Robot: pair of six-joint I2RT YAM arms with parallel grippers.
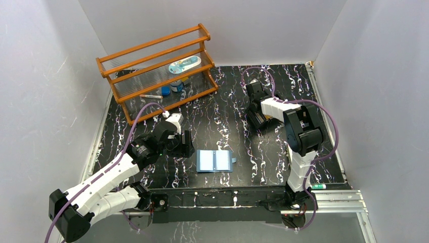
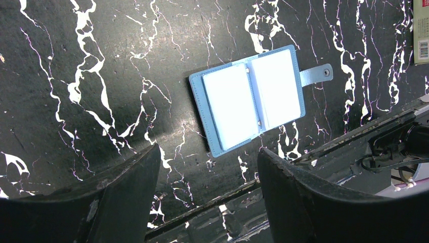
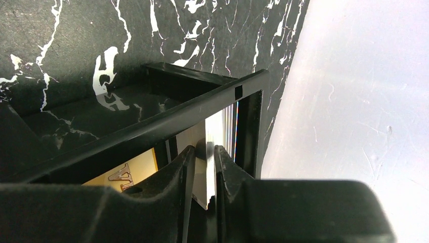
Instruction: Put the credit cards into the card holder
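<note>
An open blue card holder [image 1: 206, 160] with white sleeves lies at the front middle of the table; the left wrist view shows it [image 2: 232, 106] with its snap strap to the right. My left gripper [image 1: 184, 143] hangs open at its upper left, nothing between its fingers. My right gripper reaches into a black compartmented organizer [image 3: 126, 131] at the back right, its fingertips at a stack of pale cards [image 3: 213, 131], part open; whether it grips them I cannot tell. A yellow card [image 3: 119, 172] sits in the adjoining space.
An orange wooden rack [image 1: 152, 45] with small items stands at the back left. Walls bound the sides, with the right one [image 3: 344, 91] close beside the organizer. A packet [image 2: 421, 30] lies at the right. The middle of the table is clear.
</note>
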